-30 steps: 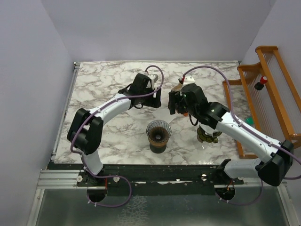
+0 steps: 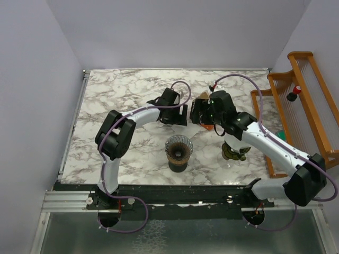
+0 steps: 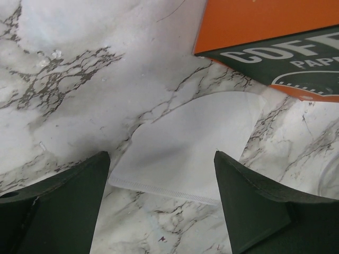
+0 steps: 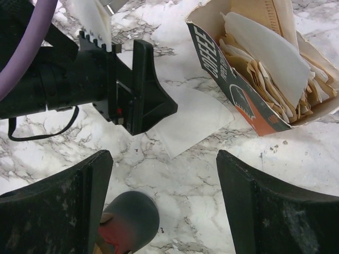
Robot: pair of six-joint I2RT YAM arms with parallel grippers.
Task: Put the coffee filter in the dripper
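A white paper coffee filter lies flat on the marble, seen folded into a fan shape between the open fingers of my left gripper; it also shows beside that gripper in the right wrist view (image 4: pixel 196 121). The dripper (image 2: pixel 178 149), ribbed and round, stands just below both grippers in the top view. My right gripper is open above bare marble near the box, with nothing between its fingers.
An open box of filters (image 4: pixel 238 84) with an orange and dark green side stands beside the loose filter. A white and green object (image 2: pixel 235 145) sits at the right. A wooden rack (image 2: pixel 312 116) fills the right edge. The left marble is clear.
The left arm has moved down in the top view and slightly right, toward the loose filter. The right arm has shifted slightly, its body moving up and to the right.
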